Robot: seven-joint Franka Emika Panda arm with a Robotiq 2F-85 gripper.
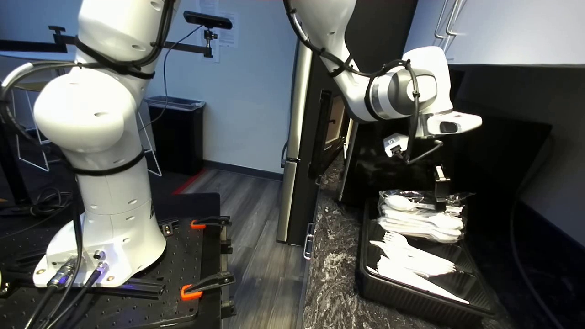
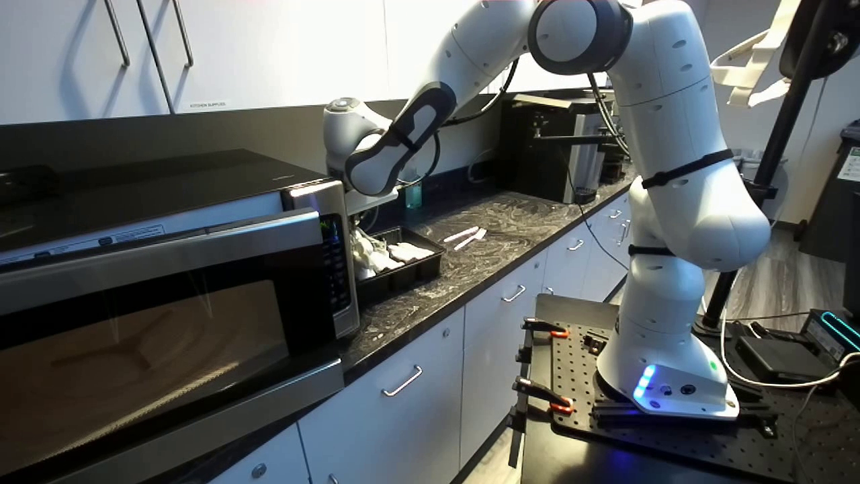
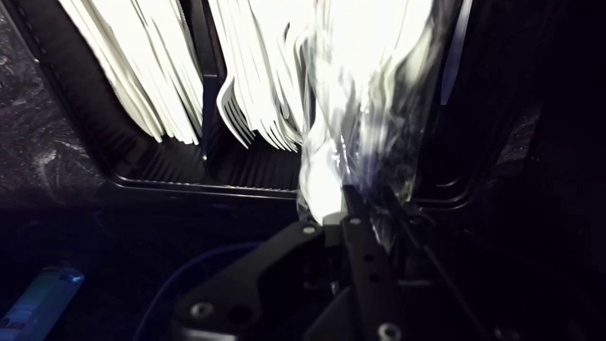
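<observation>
A clear plastic bag of white spoons (image 1: 421,220) is at the far end of the black tray (image 1: 417,308), pinched at its top by my gripper (image 1: 441,200). In the wrist view the gripper is shut on the crinkled film of the bag (image 3: 369,125), with a spoon bowl (image 3: 324,182) beside one finger. White forks (image 3: 255,85) lie in the middle compartment, and white knives (image 3: 142,74) in the nearest one. From the other side, the microwave partly hides the tray (image 2: 415,270), and the fingers do not show there.
A microwave (image 2: 322,266) with its door open stands close beside the tray. Two pale utensils (image 2: 465,237) lie on the counter (image 2: 516,214), which has free room around them. Cabinets (image 1: 510,33) hang above. A bluish bottle (image 3: 42,304) stands behind the tray.
</observation>
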